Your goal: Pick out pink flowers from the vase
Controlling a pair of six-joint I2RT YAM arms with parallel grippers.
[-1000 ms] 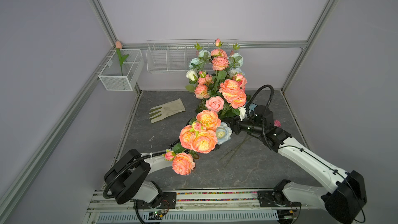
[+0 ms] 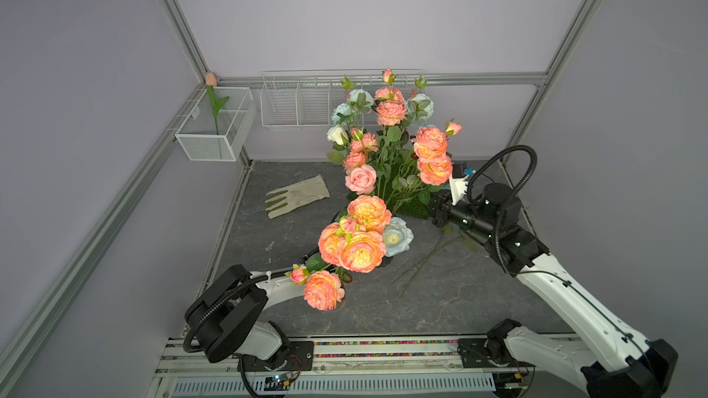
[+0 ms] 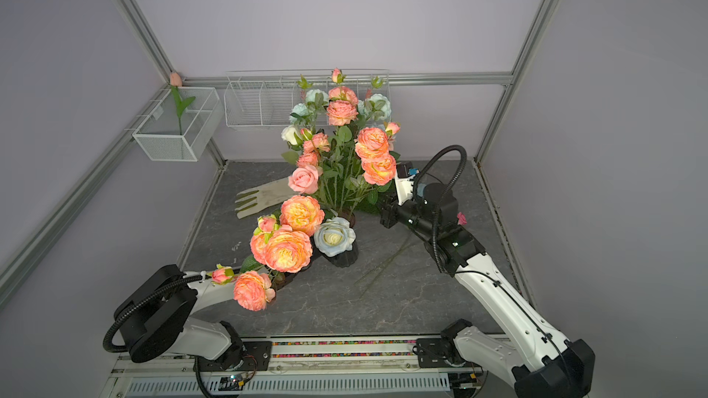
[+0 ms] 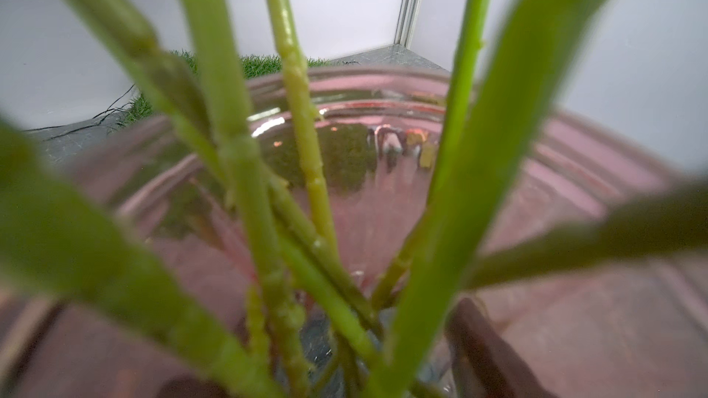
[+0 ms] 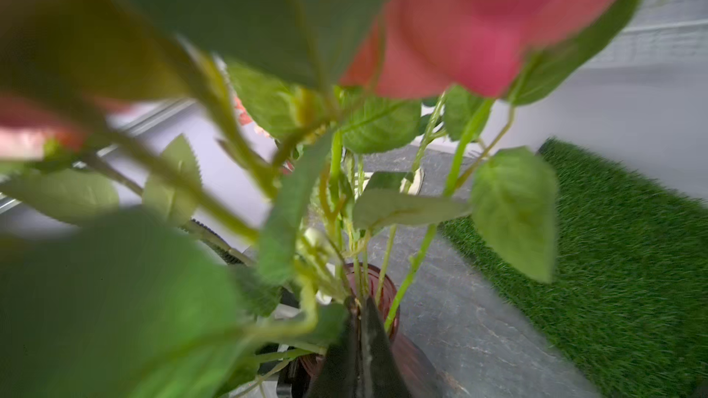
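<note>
Pink and coral blooms crowd the bouquet, among them a pink rose [image 2: 360, 179] and coral flowers [image 2: 432, 158]. Their stems stand in a clear pink vase, whose rim [image 4: 346, 77] fills the left wrist view. My left gripper's dark finger [image 4: 483, 353] shows low at the vase neck, and the gripper is shut on the vase; blooms cover it from above. On the bouquet's right side is my right gripper [image 2: 435, 212]. In the right wrist view its fingers [image 5: 383, 357] are pressed together among leaves and stems, above the vase [image 5: 416, 368], with nothing visible between them.
A green grass mat [image 5: 634, 265] lies behind the vase. Loose stems [image 2: 424, 261] rest on the table, and a pink bloom [image 3: 461, 218] lies beyond the right arm. A glove [image 2: 297, 196] is at left. The wire basket [image 2: 217, 121] holds a tulip.
My right gripper has moved right and slightly back, away from the front blooms. The coral flowers beside it swung right; the pink rose shifted left. My right gripper's fingers closed among the stems above the vase but caught none of them. The left arm looks unmoved.
</note>
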